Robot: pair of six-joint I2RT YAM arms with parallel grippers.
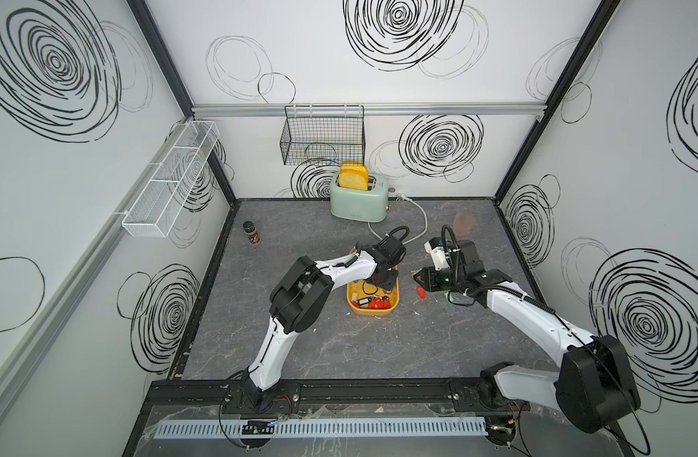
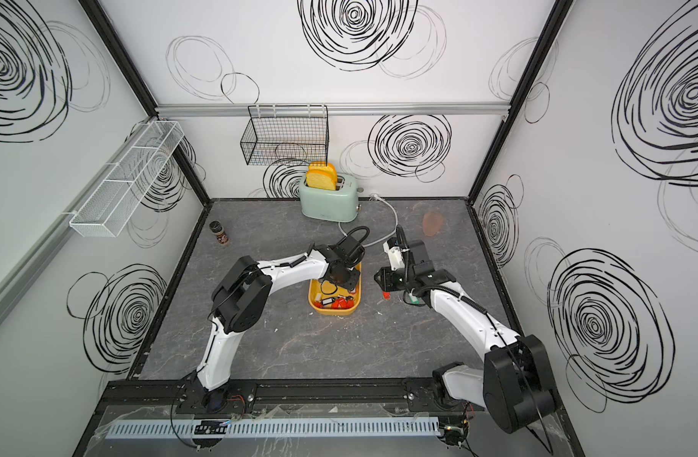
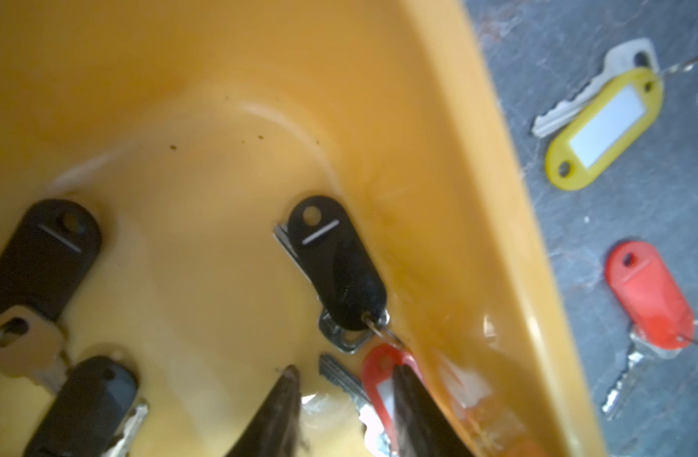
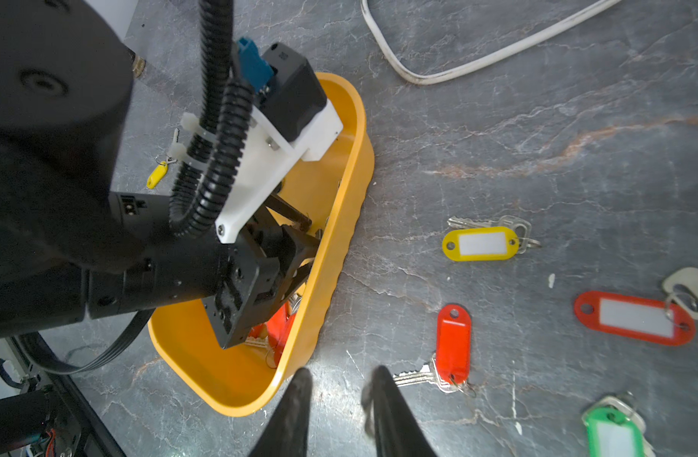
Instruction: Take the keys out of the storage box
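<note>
The yellow storage box [image 3: 470, 190] fills most of the left wrist view. Inside lie keys with black tags, one black tag [image 3: 337, 251] near the box's right wall and others at the left, such as the black tag [image 3: 40, 255]. A red-tagged key [image 3: 380, 373] shows at the bottom between the fingers of my left gripper, which is partly open inside the box; whether they touch it cannot be told. My right gripper stands open over the table right of the box, nothing between its fingers. The left arm hides much of the box from above.
On the table right of the box lie a yellow-tagged key [image 4: 482, 243], a red-tagged key [image 4: 453, 342], another red tag [image 4: 630, 318] and a green tag [image 4: 614, 434]. The toaster [image 1: 358, 199] with its white cable stands behind; a spice jar [image 1: 251, 232] is at back left.
</note>
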